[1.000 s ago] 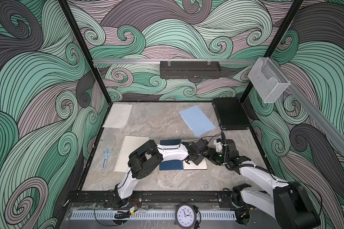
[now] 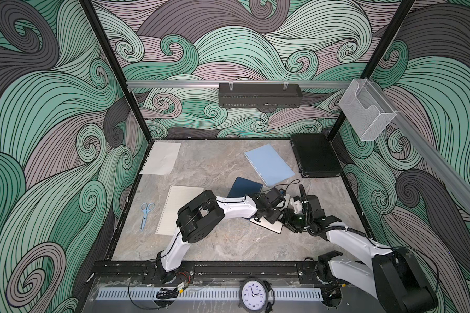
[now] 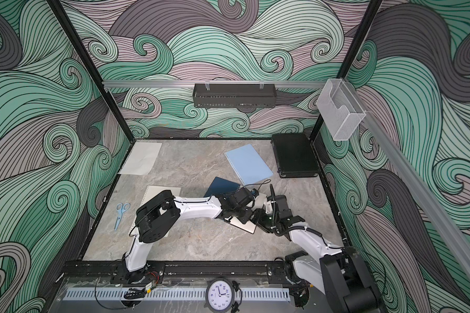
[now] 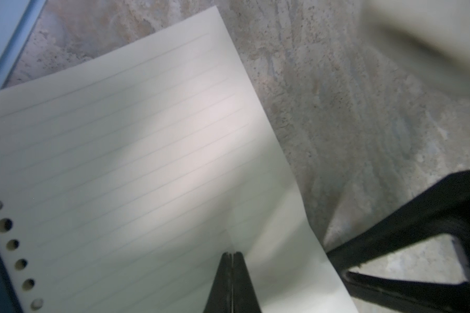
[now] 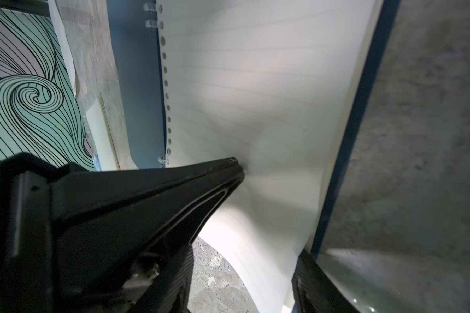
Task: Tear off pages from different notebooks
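Note:
The open navy notebook (image 2: 246, 185) lies askew at mid-table, partly under my left arm. Its lined white page (image 5: 266, 104) has a row of holes beside the cover, with a few clear rings showing. Shut, with nothing visible between its fingers, my left gripper points down at this page, its tips at or just over the paper. My right gripper is part open at the page's near end. The curled paper reaches between its fingers, one finger (image 5: 308, 281) close to the page's edge. The top views hide both sets of fingertips.
A light blue notebook (image 2: 269, 163) and a black case (image 2: 315, 155) lie behind. At left are a cream spiral notebook (image 2: 175, 206), a loose white sheet (image 2: 160, 158) and blue scissors (image 2: 144, 215). Both grippers stand close together. The front table strip is clear.
The navy notebook has turned clockwise, its cover swinging toward the back and its page corner toward the front. My right gripper has shifted slightly left and forward; the left arm has barely moved.

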